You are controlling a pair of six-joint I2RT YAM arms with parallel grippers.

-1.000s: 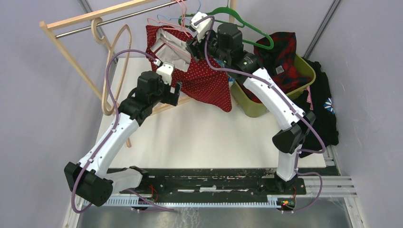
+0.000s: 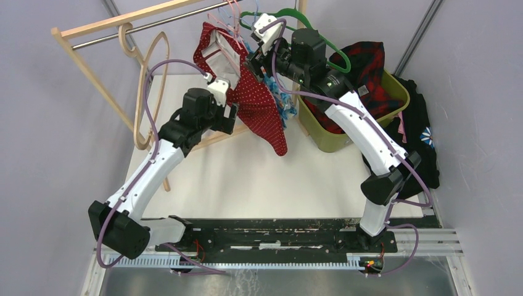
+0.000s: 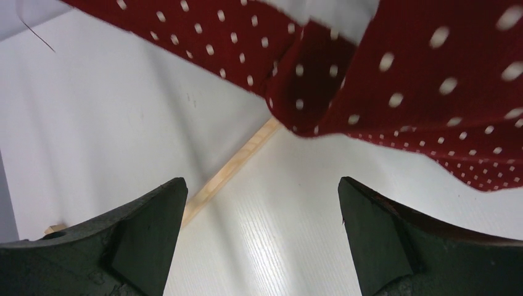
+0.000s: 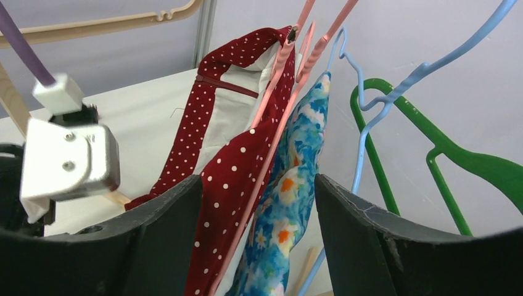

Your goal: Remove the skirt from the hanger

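The dark red skirt with white dots [image 2: 259, 114] hangs from the pink hanger [image 4: 271, 145] on the rail. Its pale lining [image 4: 225, 117] shows at the upper opening, and a pink hanger bar runs down across the cloth in the right wrist view. My left gripper is open just below and left of the skirt, nothing between its fingers; red cloth [image 3: 395, 74] fills the top of its view. My right gripper stands apart-jawed at the skirt's right side, with the skirt and hanger visible beyond its fingers. Whether any cloth touches them I cannot tell.
Behind the skirt hangs a blue floral garment [image 4: 296, 191]. A blue hanger [image 4: 395, 92] and a green hanger [image 4: 475, 166] are close to my right gripper. Wooden hangers [image 2: 140, 92] hang at left. A green bin [image 2: 333, 140] holds plaid cloth. The white floor in front is clear.
The skirt has narrowed and turned on its hanger, its lower tip swinging left and down. My right gripper shifted slightly, most recently away from the skirt. The left arm has barely moved.
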